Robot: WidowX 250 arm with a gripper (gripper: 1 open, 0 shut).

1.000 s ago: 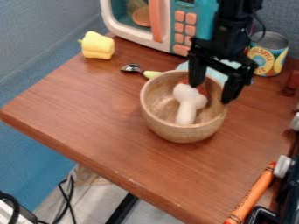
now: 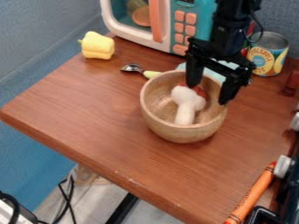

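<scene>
The black gripper [image 2: 212, 84] hangs over the back of a wooden bowl [image 2: 165, 122], its two fingers apart and pointing down, the left one at the bowl's back rim. A white mushroom-like object [image 2: 184, 110] with some red at its top lies inside the bowl. Whether the fingers touch the bowl or the object is hard to tell.
A toy microwave [image 2: 122, 13] and a can [image 2: 267, 54] stand at the back. A yellow pepper [image 2: 97, 45] and a small spoon [image 2: 132, 69] lie left of the bowl. An orange crayon [image 2: 251, 201] lies at the right. The front left of the table is clear.
The gripper has shifted slightly over the bowl. The bowl looks unmoved, but its content has turned a little.
</scene>
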